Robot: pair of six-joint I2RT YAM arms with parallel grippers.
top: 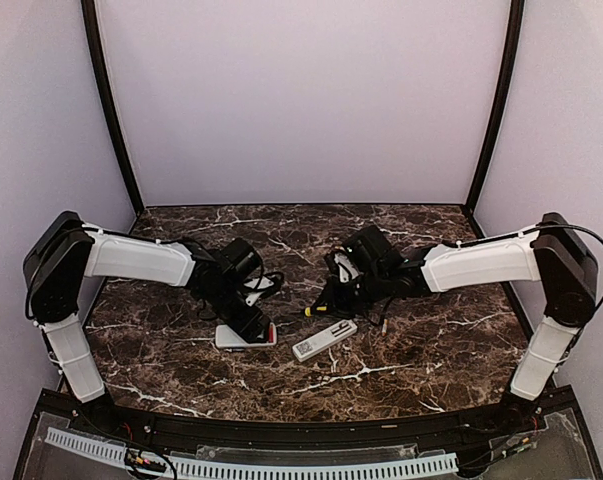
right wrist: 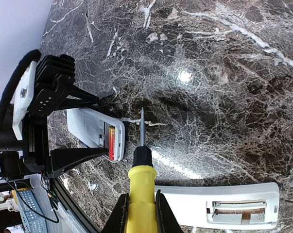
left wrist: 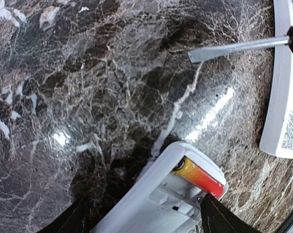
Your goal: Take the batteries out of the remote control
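Note:
A white remote (top: 231, 338) lies on the left of the marble table, its compartment open with a red-and-gold battery (left wrist: 199, 175) at one end. My left gripper is part open, with its fingers on either side of this remote's body and nothing seen gripped. My right gripper is shut on a screwdriver with a yellow-and-black handle (right wrist: 142, 182); its bare metal tip (right wrist: 142, 127) points away over the table. To its right rests a second white remote (top: 316, 343) with a QR code and an open slot showing a spring.
Right of the second remote, a small light-coloured piece (top: 384, 326) lies on the marble. The back of the table is clear. A white slotted strip (top: 311, 468) runs along the front, beyond the table edge.

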